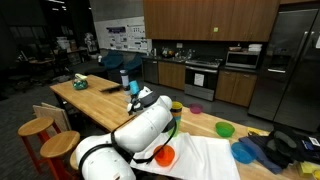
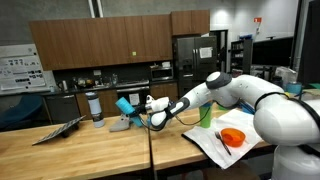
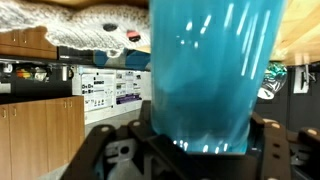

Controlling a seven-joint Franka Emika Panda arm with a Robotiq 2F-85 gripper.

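Observation:
A shiny blue cup-like object (image 3: 205,75) fills the middle of the wrist view, very near my gripper. The dark fingers (image 3: 105,155) spread along the bottom of that view, and the fingers are open. In exterior view 2 the blue object (image 2: 125,105) is tilted at the far part of the table, with the gripper (image 2: 146,112) close on its right. Exterior view 1 has the gripper (image 1: 138,102) low over the wooden table, beside the blue object (image 1: 134,87). Whether the fingers touch it cannot be told.
A pale knitted toy (image 3: 100,27) lies close by in the wrist view. A steel-coloured canister (image 2: 95,106) stands left of the blue object. Nearer the arm's base are an orange bowl (image 2: 233,136) on white cloth and a green cup (image 2: 205,117). The table's left part has a dark, flat object lying on it.

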